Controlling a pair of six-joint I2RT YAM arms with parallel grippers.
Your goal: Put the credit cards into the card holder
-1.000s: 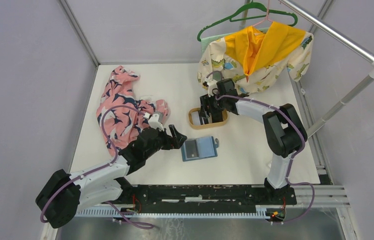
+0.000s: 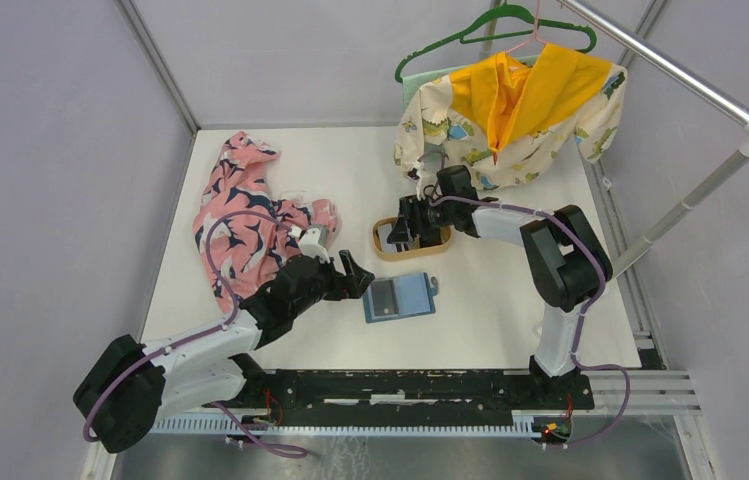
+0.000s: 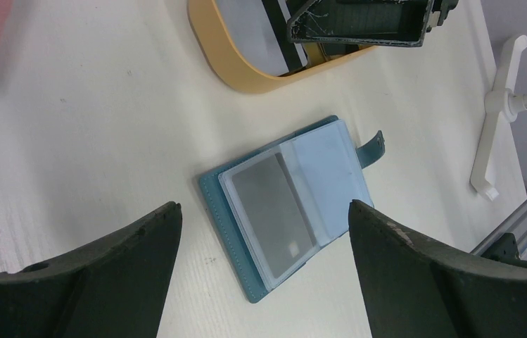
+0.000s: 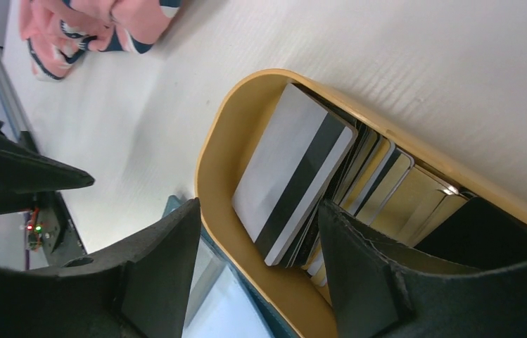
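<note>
In the right wrist view a grey-white card with a black stripe (image 4: 295, 165) leans in a tan oval tray (image 4: 207, 165), in front of more cards packed on edge. My right gripper is over this tray, its fingers apart on either side of the striped card's near part; contact cannot be made out. The blue card holder (image 3: 236, 246), with a grey window and a clear sleeve, lies open and flat on the table. Above the holder, as seen in the left wrist view, my left gripper is open and empty.
A pink patterned cloth (image 2: 245, 210) lies crumpled on the table's left. Behind the tray a yellow-collared garment (image 2: 510, 110) hangs from a pink hanger on a rail (image 2: 670, 75). White tabletop (image 2: 490, 320) is free right of the holder.
The right gripper has shifted slightly down and to the left in the top view, and the tan tray has slid a little to the left. The left arm and the holder stay put.
</note>
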